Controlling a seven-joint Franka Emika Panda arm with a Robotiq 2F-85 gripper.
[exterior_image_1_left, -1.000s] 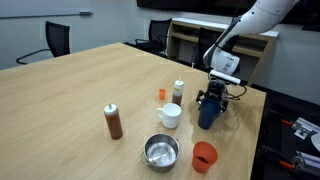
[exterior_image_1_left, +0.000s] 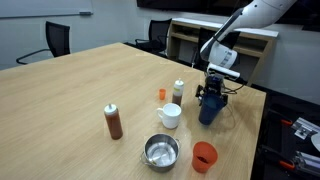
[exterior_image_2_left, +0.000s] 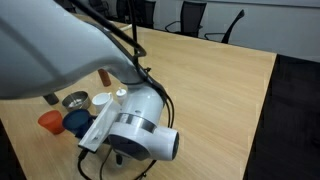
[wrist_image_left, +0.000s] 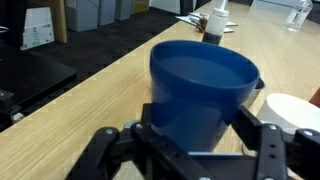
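A dark blue cup (wrist_image_left: 200, 75) fills the middle of the wrist view, its rim facing up. My gripper has one finger on each side of the cup's lower part; whether both press on it cannot be made out. In exterior view 1 the cup (exterior_image_1_left: 209, 113) is at the middle right of the table, between the fingers of my gripper (exterior_image_1_left: 213, 96). The arm hides part of the cup (exterior_image_2_left: 75, 122) in exterior view 2, and the fingers there are hidden too.
Near the cup are a red cup (exterior_image_1_left: 204, 157), a steel pot (exterior_image_1_left: 160, 151), a white mug (exterior_image_1_left: 171, 117) and a bottle (exterior_image_1_left: 178, 92). A brown shaker (exterior_image_1_left: 114, 123) stands farther left. The table (exterior_image_1_left: 60, 100) is broadly clear on the left.
Over the last second the arm and gripper have risen slightly in exterior view 1. The blue cup has moved very little, and the other objects have stayed put.
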